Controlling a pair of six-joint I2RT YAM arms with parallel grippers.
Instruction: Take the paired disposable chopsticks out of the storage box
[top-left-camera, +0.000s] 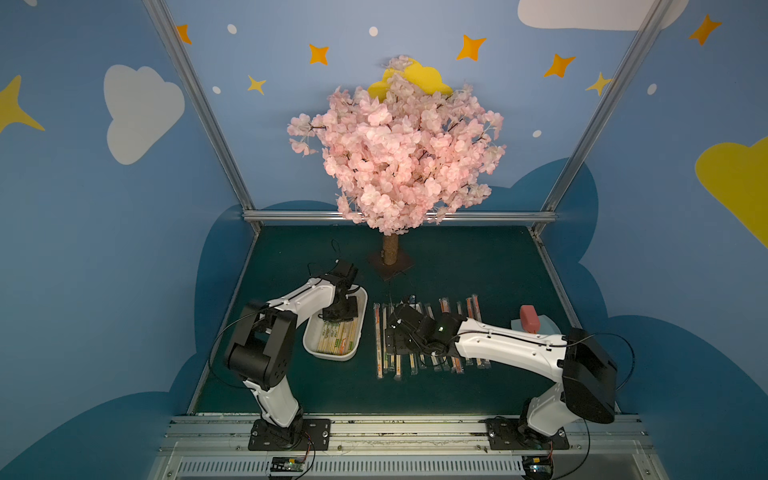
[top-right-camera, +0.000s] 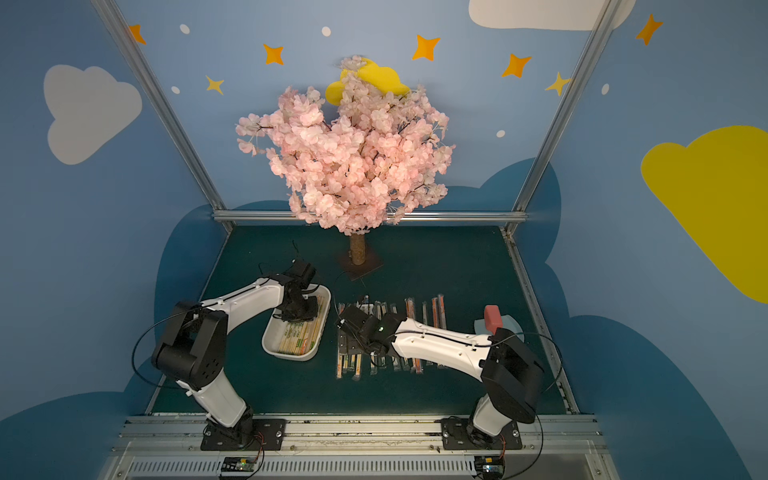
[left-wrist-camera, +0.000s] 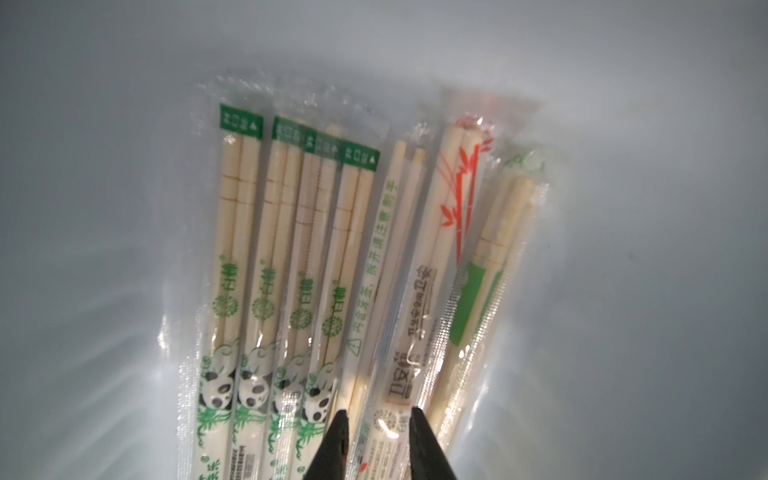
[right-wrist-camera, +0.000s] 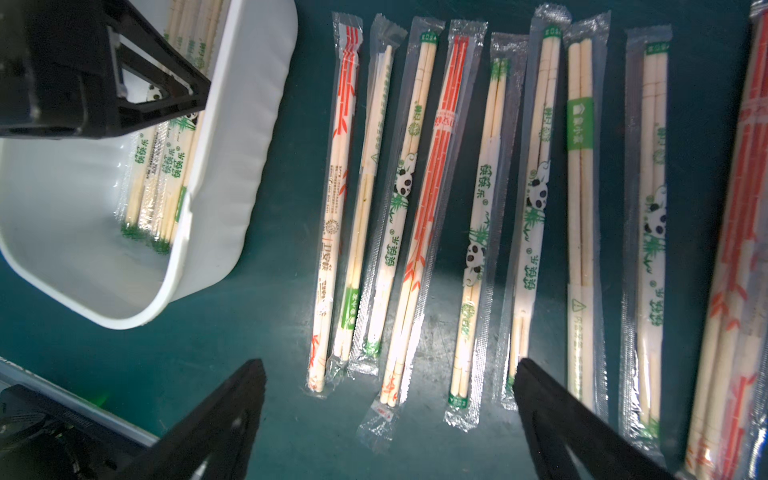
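The white storage box (top-left-camera: 360, 297) stands on the left of the table with several wrapped chopstick pairs (top-left-camera: 339, 337) lying in it. Inside the box, my left gripper points down, its fingers part open. In the left wrist view its tips appear over a red-printed pair (left-wrist-camera: 424, 280), with a green-lettered pair (left-wrist-camera: 384, 232) beside it; whether they touch cannot be told. My right gripper is open above the row of wrapped pairs (right-wrist-camera: 428, 208) on the table, nothing held between its fingers.
The row of pairs runs right of the box. A pink block (top-left-camera: 529, 318) on a pale blue piece sits at the far right. Behind, an artificial blossom tree (top-left-camera: 389, 248) stands on the table. Bare table shows in front of the row.
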